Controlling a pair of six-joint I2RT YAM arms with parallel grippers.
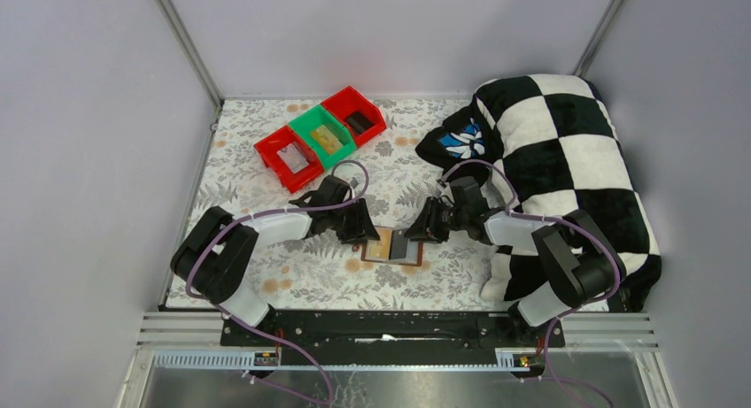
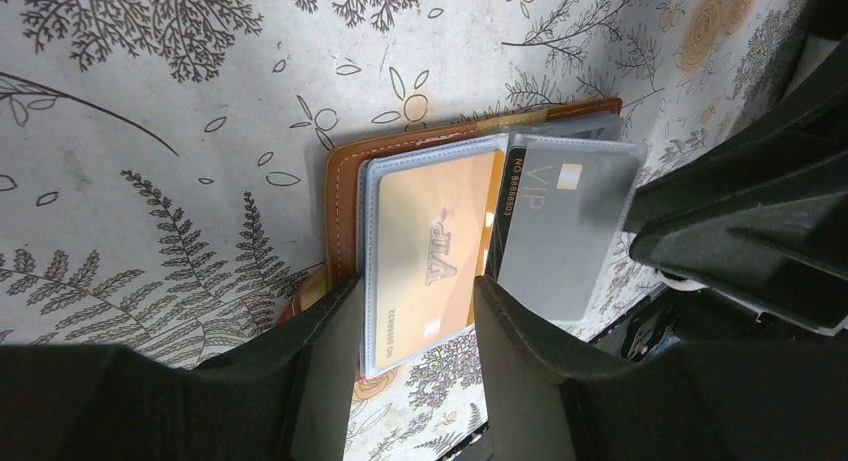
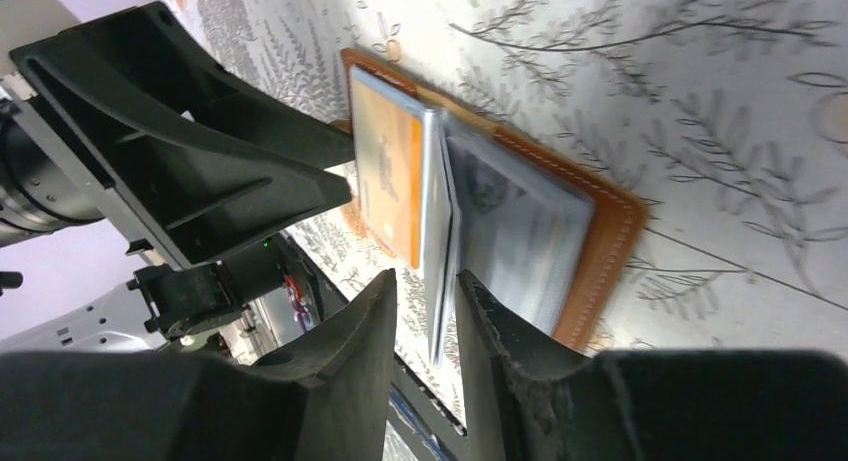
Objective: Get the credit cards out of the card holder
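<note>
A brown card holder [image 1: 419, 256] lies open on the patterned table between my grippers. A peach VIP card sits in its left sleeve [image 3: 385, 156]; a grey VIP card is in the right part, its inner flap tilted up in the right wrist view. My left gripper is open over the left end, fingertips at the peach card's sides. My right gripper is open, fingertips either side of the raised flap edge.
Red [image 1: 270, 156], green [image 1: 302, 122] and red [image 1: 345, 96] trays holding items stand at the back left. A checkered cushion [image 1: 589, 156] fills the right side. Table is clear at the front left.
</note>
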